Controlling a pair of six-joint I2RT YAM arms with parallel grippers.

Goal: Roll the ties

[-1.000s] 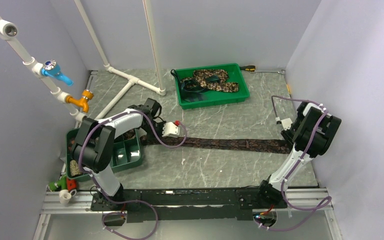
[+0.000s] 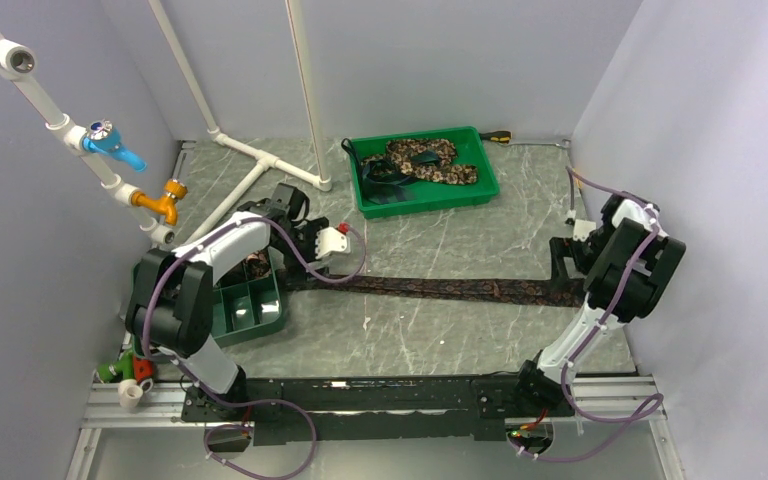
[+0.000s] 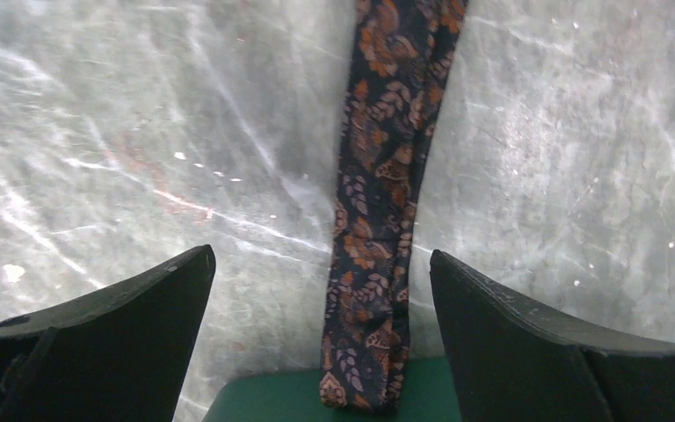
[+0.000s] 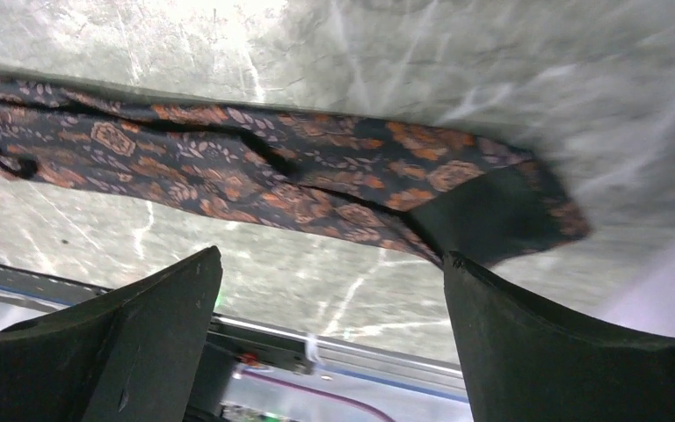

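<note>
A dark tie with brown floral print [image 2: 430, 287] lies flattened in a long strip across the table. My left gripper is open above its left end [image 3: 365, 316], which rests over the rim of a green compartment tray. My right gripper stands open over the wider right end [image 4: 431, 176], where the dark plain backing shows at the corner and the fabric has a few creases. Neither gripper has anything between its fingers.
A green bin [image 2: 425, 200] with more ties stands at the back. The compartment tray [image 2: 260, 325] sits beside the left arm. White pipes with taps run along the back left, and a wall bounds the right side. Bare table surrounds the tie.
My left gripper has shifted slightly left along the tie. The right gripper's fingers have come into view further left, and its cable has changed shape. The tie lies much as before.
</note>
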